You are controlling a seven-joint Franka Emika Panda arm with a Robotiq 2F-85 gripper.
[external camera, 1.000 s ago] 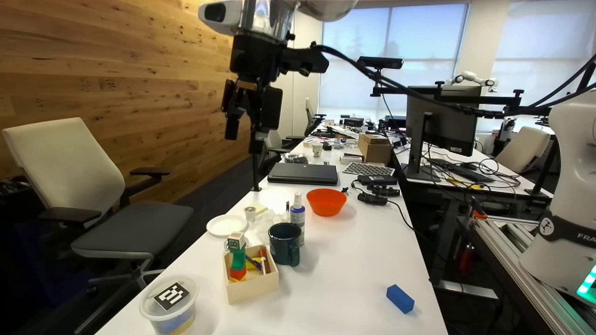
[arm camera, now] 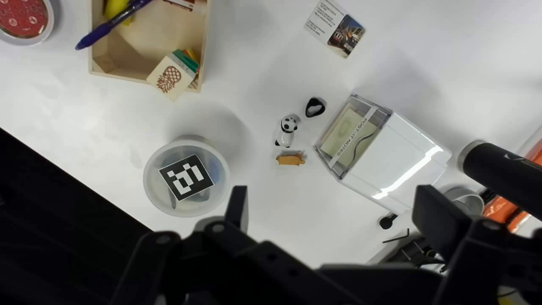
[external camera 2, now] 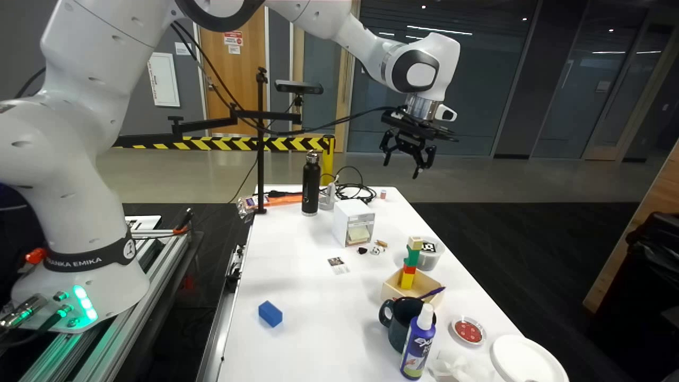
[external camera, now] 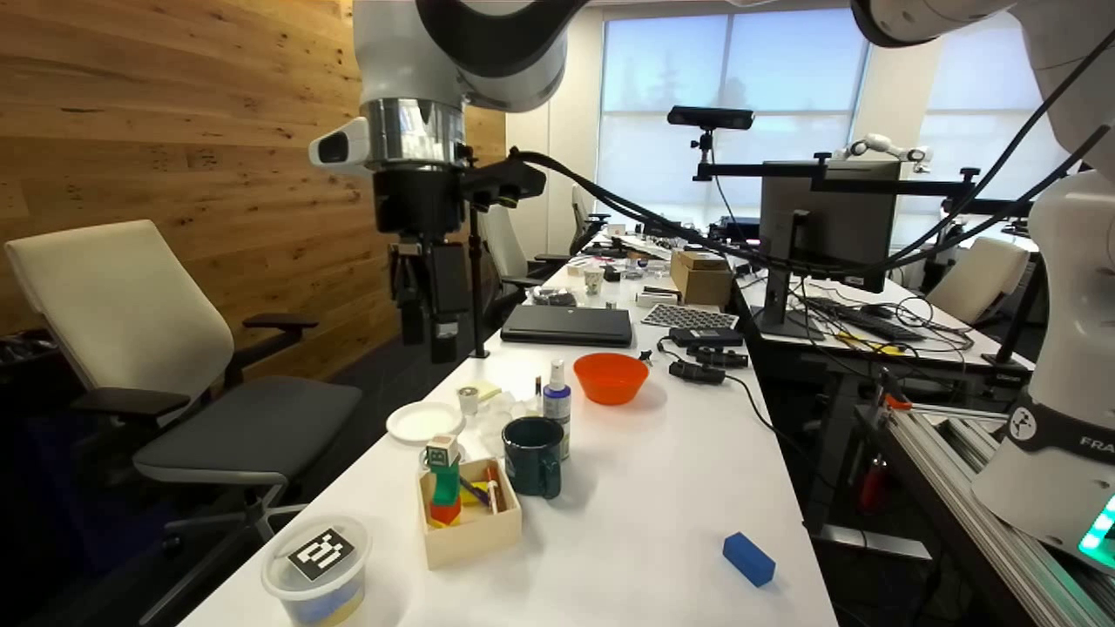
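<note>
High above the white table, my gripper (external camera 2: 401,166) stands open, its two fingers wide apart and nothing between them. In the wrist view its black fingertips (arm camera: 237,206) frame a bare patch of table. A wooden box (external camera: 472,540) holds a stack of coloured blocks (external camera 2: 410,262), topped by a pineapple-printed block (arm camera: 168,77), along with a purple pen (arm camera: 114,23). Beside it is a lidded tub (arm camera: 185,178) with a black-and-white marker. A blue block (external camera 2: 270,313) lies alone near the table edge on the robot base's side.
A dark mug (external camera: 533,456), a spray bottle (external camera: 557,407) and an orange bowl (external camera: 611,377) stand past the box. A Post-it dispenser (arm camera: 386,152), panda figurine (arm camera: 287,130) and black bottle (external camera 2: 310,184) occupy the other end. Around the blue block the table is clear.
In exterior view 1 my gripper has come lower and shifted left, towards the wooden wall. The things on the table have not moved.
</note>
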